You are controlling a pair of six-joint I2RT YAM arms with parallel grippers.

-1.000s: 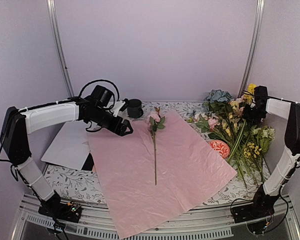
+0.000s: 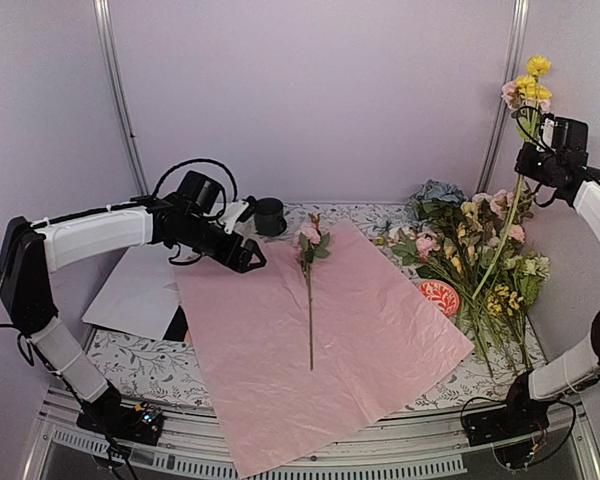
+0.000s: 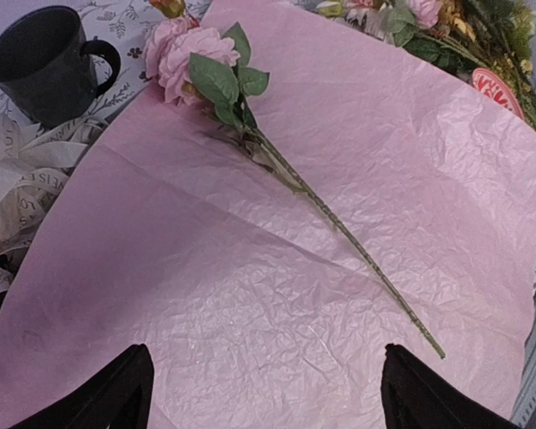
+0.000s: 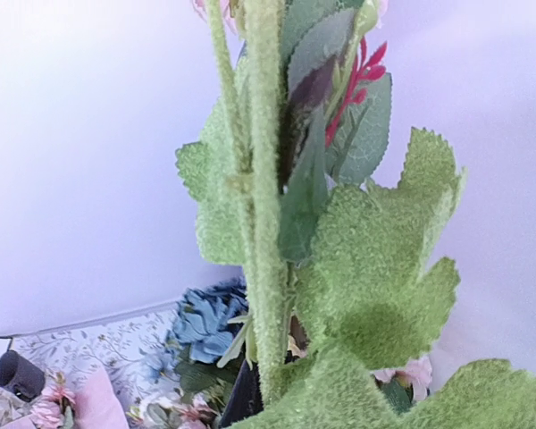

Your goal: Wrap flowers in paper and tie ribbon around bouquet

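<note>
A pink rose stem (image 2: 310, 310) lies alone on the pink wrapping paper (image 2: 260, 390). High at the right, my right gripper (image 2: 530, 155) is shut on flower stems (image 2: 510, 230) topped with yellow (image 2: 537, 66) and pink blooms; in the right wrist view green stems and leaves (image 4: 266, 179) fill the middle, hiding most of the fingers. My left gripper (image 2: 246, 255) hangs open over the paper's upper left, empty, its fingers wide apart in the left wrist view.
A pile of mixed flowers (image 2: 445, 240) lies at the right beside a red patterned round object (image 2: 438, 295). A black mug (image 2: 268, 215) stands at the back, pale ribbons (image 3: 31, 174) near it. White sheets (image 2: 130, 295) lie at left. The middle paper is mostly clear.
My right gripper has risen from the flower pile, lifting long stems with yellow and pink blooms. The left arm and the rose on the paper are unmoved.
</note>
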